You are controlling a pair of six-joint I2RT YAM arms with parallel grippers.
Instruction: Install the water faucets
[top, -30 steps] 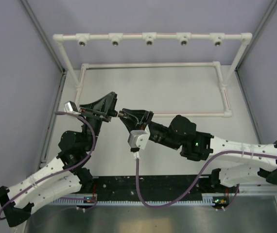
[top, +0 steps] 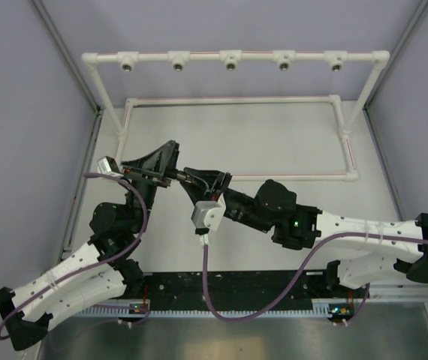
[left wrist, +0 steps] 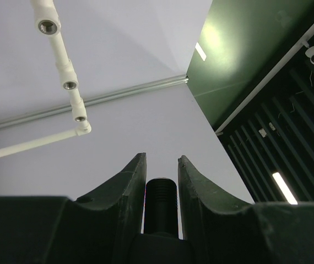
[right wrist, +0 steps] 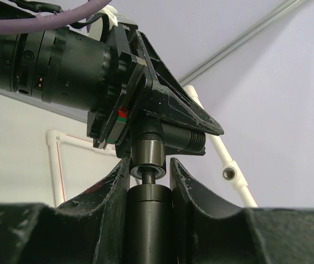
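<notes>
Near the middle of the top view, my left gripper [top: 170, 174] and right gripper [top: 191, 177] point at each other, tips almost meeting. The left is shut on a black faucet piece; in the right wrist view that dark faucet piece [right wrist: 147, 155] shows a round hollow end and a ribbed side branch. Between my right fingers sits a black cylinder [right wrist: 149, 212], with no clear gap on either side. A thin stem spans from the cylinder into the hollow end, in line with it; how deep it reaches is hidden.
A white pipe frame [top: 206, 56] with several downward-facing sockets runs across the back. A lower pipe loop [top: 229, 100] lies behind the grippers. Purple cables [top: 304, 262] hang along both arms. The panel's middle right is clear.
My right gripper has moved slightly left, closing the small gap that showed between the two parts a second ago. The left arm looks still.
</notes>
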